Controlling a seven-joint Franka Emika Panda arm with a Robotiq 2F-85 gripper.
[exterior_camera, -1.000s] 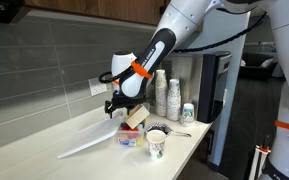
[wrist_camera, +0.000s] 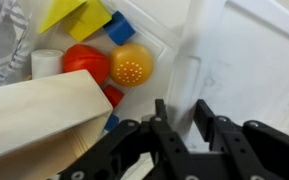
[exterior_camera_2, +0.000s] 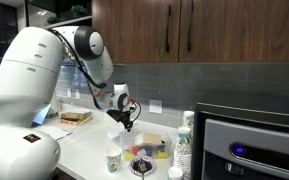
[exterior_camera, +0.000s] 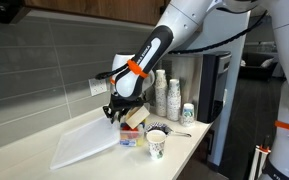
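Note:
In the wrist view my gripper is shut on the raised edge of a white, see-through lid-like panel (wrist_camera: 249, 75). The panel (exterior_camera: 82, 143) slants down to the left from my gripper (exterior_camera: 115, 116) in exterior view 1. Beside it stands a clear bin (exterior_camera: 134, 137) of small things. In the wrist view these include an orange ball (wrist_camera: 131, 64), a red round piece (wrist_camera: 86, 62), a yellow piece (wrist_camera: 82, 20) and a blue block (wrist_camera: 119, 28). An open tan box (wrist_camera: 34, 110) lies across part of the bin.
A white cup (exterior_camera: 156, 144) stands in front of the bin, with a dark patterned bowl (exterior_camera: 162, 128) behind it. Tall stacks of cups (exterior_camera: 174, 100) rise at the back right. A spoon-like utensil (exterior_camera: 179, 133) lies nearby. The counter's left front is clear.
The panel has tipped: it showed as a narrow slanted strip and now shows a broader face, its near end lower and further left. My gripper has shifted only slightly; the bin has stayed put.

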